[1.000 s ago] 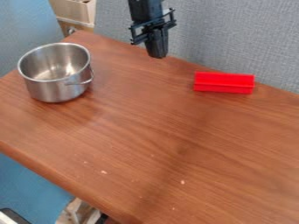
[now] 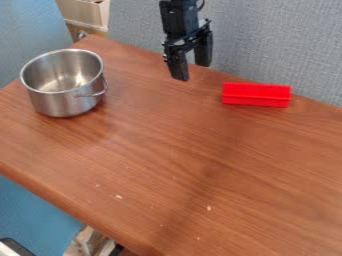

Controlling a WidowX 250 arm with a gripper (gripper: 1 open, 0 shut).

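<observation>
My black gripper (image 2: 190, 65) hangs at the top middle, over the back of the wooden table, open, with nothing seen between its fingers. To its right, near the back edge, lies a red rectangular block (image 2: 255, 94). A steel pot (image 2: 63, 90) with side handles stands at the left of the table.
The wooden table (image 2: 187, 170) is bare across its middle and front. A grey padded wall (image 2: 281, 40) runs behind it. Blue floor shows along the left, and a light wooden box sits at the top left.
My gripper has come down somewhat, and its fingers now hang lower beside the block's left. The pot and the red block have not moved.
</observation>
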